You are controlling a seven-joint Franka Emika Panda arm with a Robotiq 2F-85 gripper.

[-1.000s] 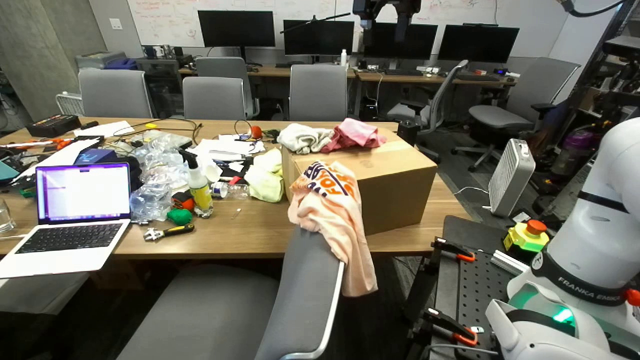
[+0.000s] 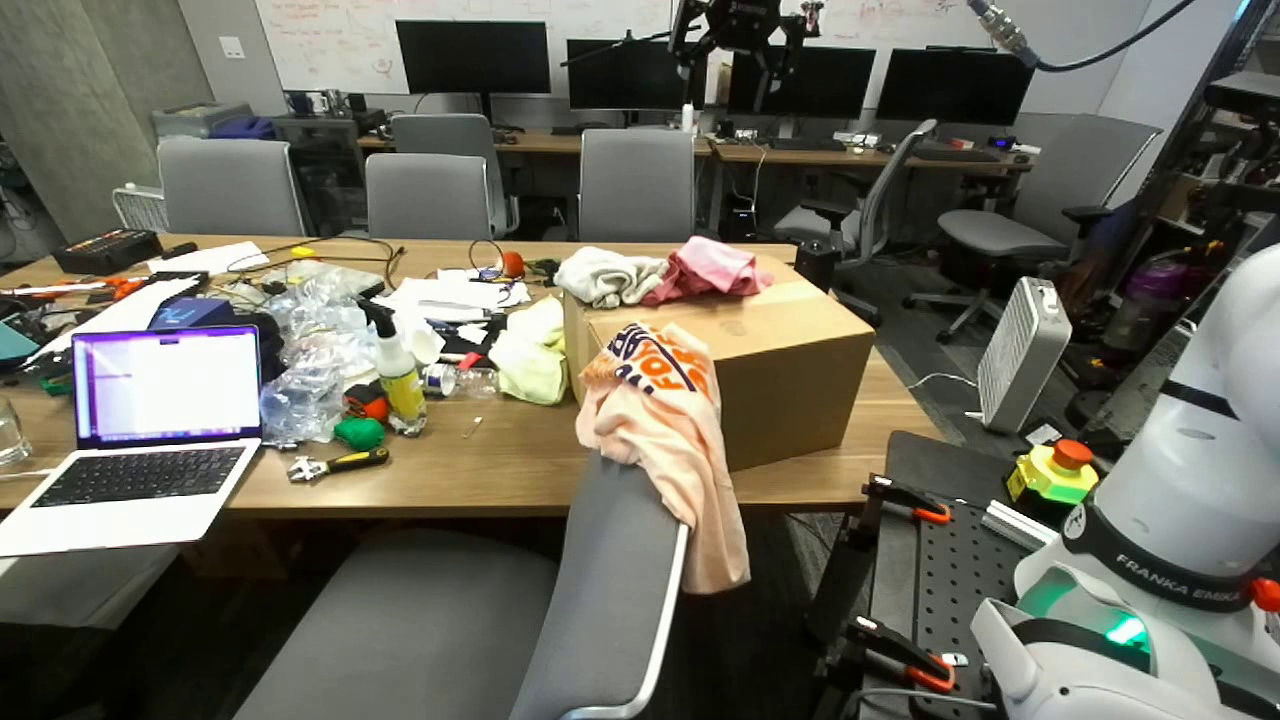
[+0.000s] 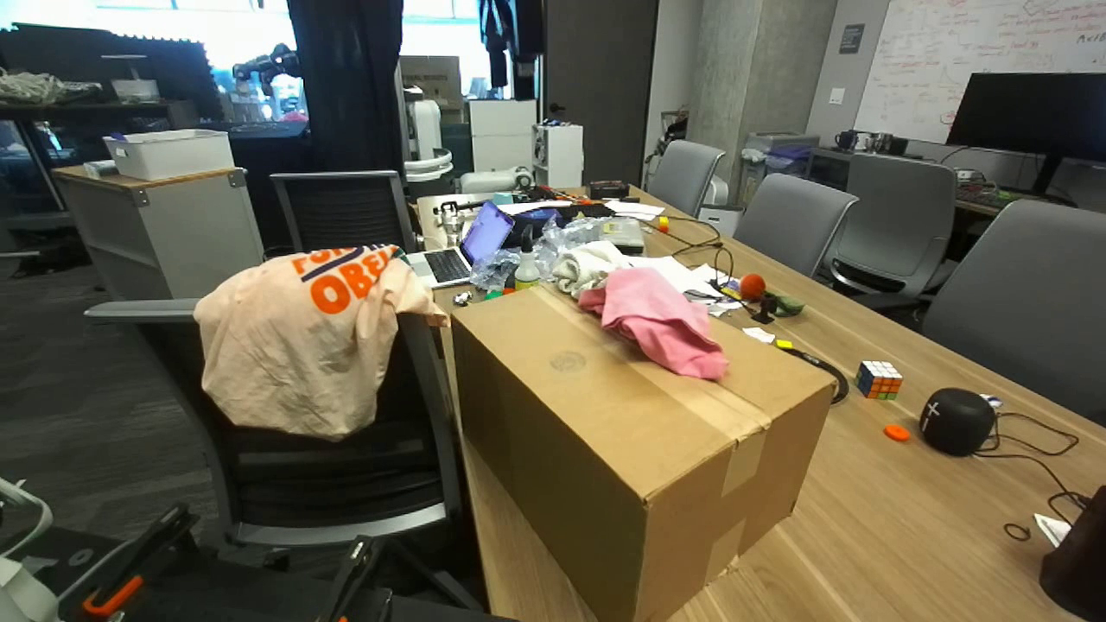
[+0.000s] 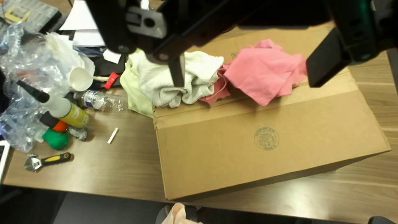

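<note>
My gripper (image 2: pixel 735 82) hangs high above the table in exterior view 1, open and empty. In the wrist view its dark fingers (image 4: pixel 323 61) are spread wide, with cloths on the box below showing between them. A pink cloth (image 4: pixel 265 71) lies crumpled on the cardboard box (image 4: pixel 224 149), beside a whitish towel (image 4: pixel 168 84) at the box's left end. Down on the table, against that end, rests a pale yellow-green cloth (image 2: pixel 530 350). A peach shirt with orange lettering (image 3: pixel 301 342) drapes over the chair back (image 3: pixel 145 311), well apart from the gripper.
Left of the box, clutter covers the table: a spray bottle (image 2: pixel 399 378), clear plastic wrap (image 2: pixel 318 348), a wrench (image 2: pixel 338 464) and a laptop (image 2: pixel 150 420). Beyond the box are a puzzle cube (image 3: pixel 879 379) and a round black speaker (image 3: pixel 956 421). Bare wood shows around the box.
In exterior view 1 my gripper has shifted left and somewhat lower, and the cable at upper right has moved too. The cloths on the box look the same.
</note>
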